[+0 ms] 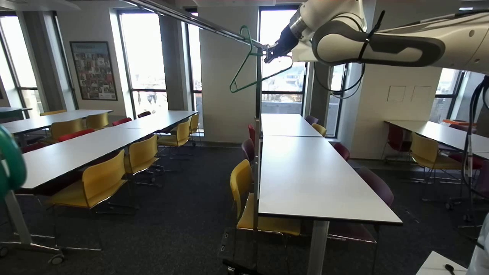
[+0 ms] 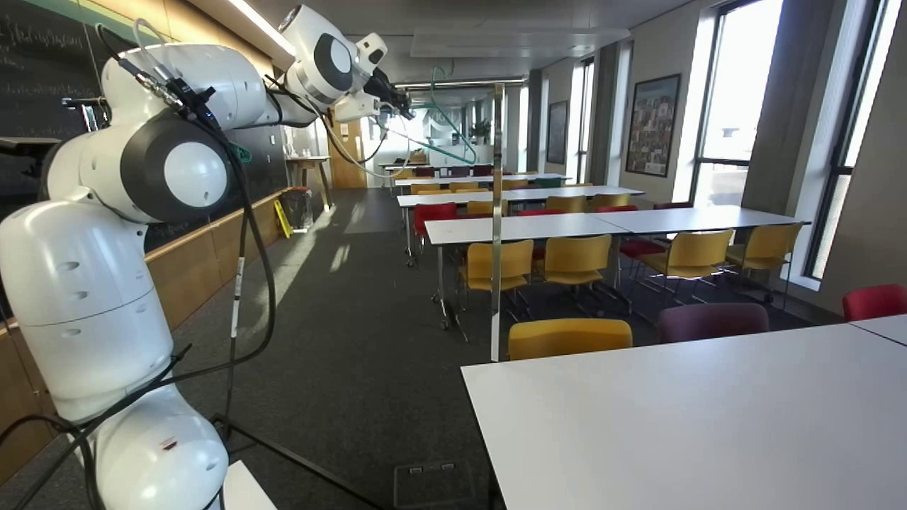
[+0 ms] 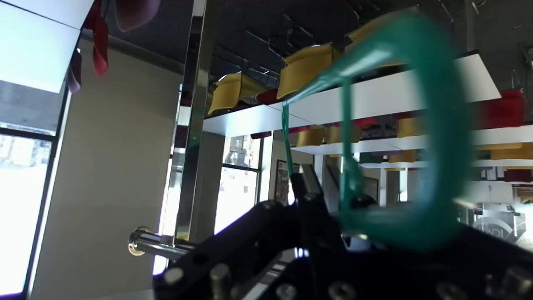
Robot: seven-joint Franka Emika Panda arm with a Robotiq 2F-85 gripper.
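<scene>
A green hanger (image 1: pixel 246 84) is tilted in exterior view 1, its left end low and its right end higher. My gripper (image 1: pixel 269 54) is shut on the hanger's right-hand side, beside the end of the metal rail (image 1: pixel 208 28). The hanger's hook (image 1: pixel 245 32) rises above the rail's line; whether it touches the rail I cannot tell. In exterior view 2 the hanger (image 2: pixel 456 151) slants down to the right from my gripper (image 2: pixel 408 110). Up close in the wrist view, the hanger (image 3: pixel 444 135) is large and blurred, with a thin part running down to the dark fingers (image 3: pixel 310 182).
The rail's upright post (image 1: pixel 258 137) stands close to the gripper, in front of a long white table (image 1: pixel 316 174). Yellow chairs (image 1: pixel 103 181) and more tables fill the room. Another green object (image 1: pixel 10 160) shows at the left edge. Open air surrounds the arm's right side.
</scene>
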